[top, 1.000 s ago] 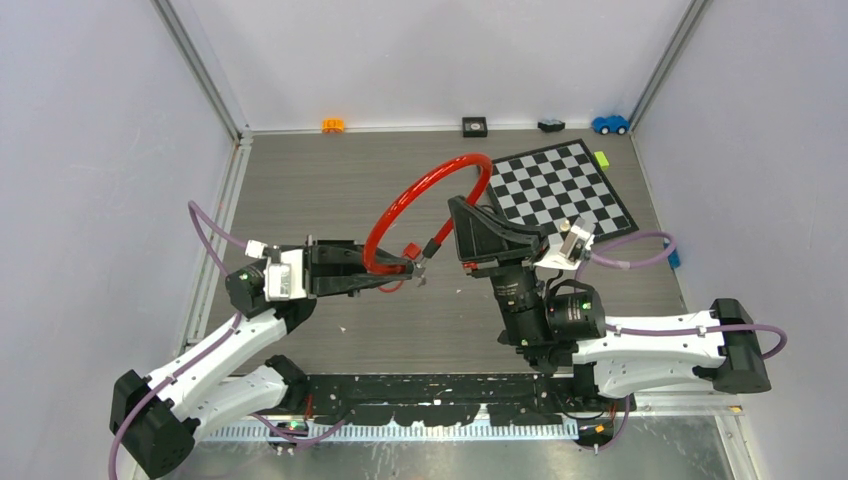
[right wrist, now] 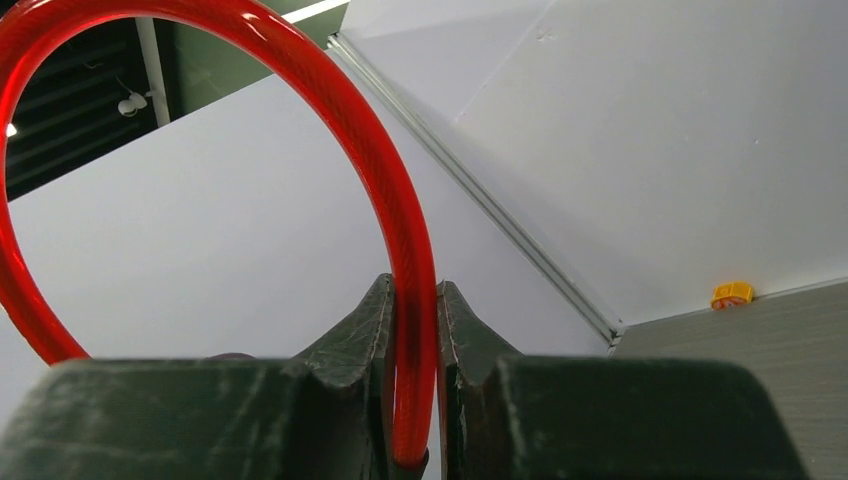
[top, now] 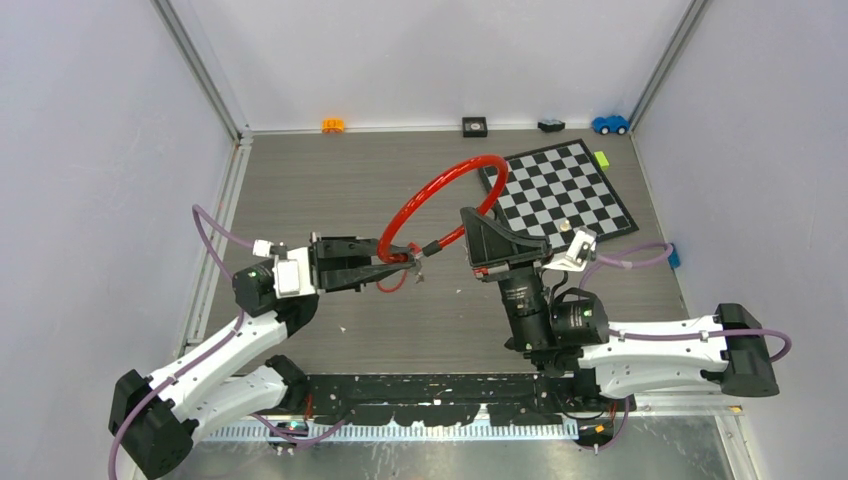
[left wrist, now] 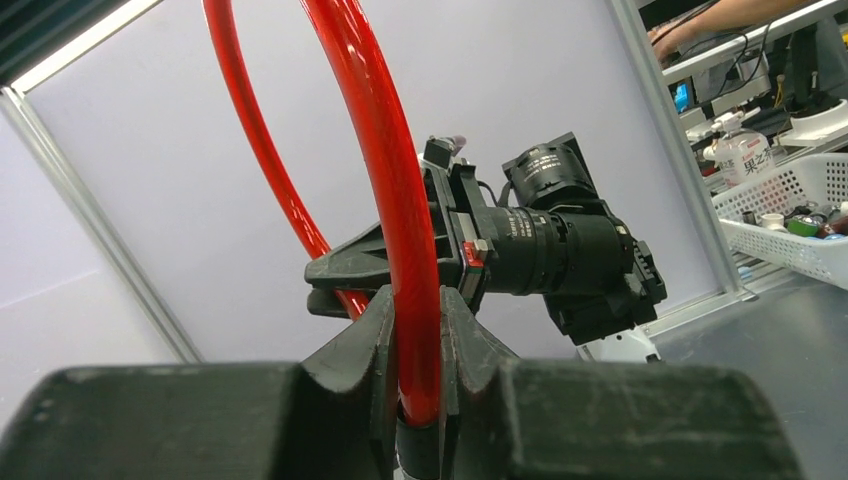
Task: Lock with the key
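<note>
A red looped cable lock (top: 435,185) is held up above the table. My left gripper (top: 402,261) is shut on one end, beside a small metal piece (top: 418,272) with a thin red loop; whether that piece is the key is too small to tell. In the left wrist view, the thick red tube (left wrist: 410,300) runs up between my fingers. My right gripper (top: 472,220) is shut on the other stretch, near a black end fitting (top: 433,247); in the right wrist view, the tube (right wrist: 410,330) stands between its fingers. The two ends are close, near my left fingertips.
A checkerboard (top: 562,190) lies at the right rear of the grey table (top: 320,190). Small toys, including an orange one (top: 333,125) and a blue car (top: 610,125), line the back. The left and middle table surface is mostly clear. Walls bound both sides.
My right gripper and the cable in it have moved right and slightly toward the table's front. The loop has shifted right with them; my left gripper has moved only slightly.
</note>
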